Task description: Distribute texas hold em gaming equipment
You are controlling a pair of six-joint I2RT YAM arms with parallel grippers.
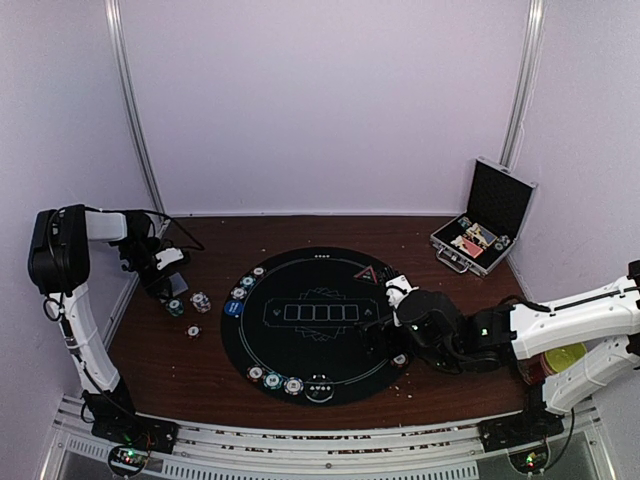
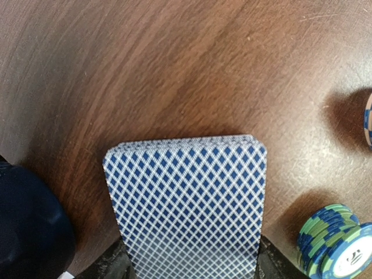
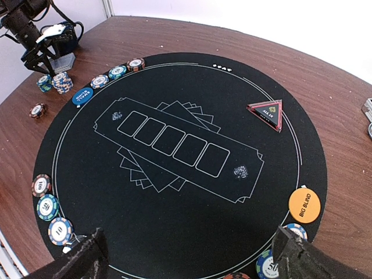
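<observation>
At the far left of the table, a deck of blue-checked cards is held in my left gripper, whose fingers are shut on its sides. Green chips stand just right of it in the left wrist view. My right gripper hangs open over the near right of the black poker mat, nothing seen between its fingers. On the mat are chips, a small blind button, a big blind button and a red triangular piece.
An open silver case with cards and chips stands at the back right. Chip stacks sit left of the mat. A yellow-topped container is at the right, partly behind the right arm. The back middle of the table is clear.
</observation>
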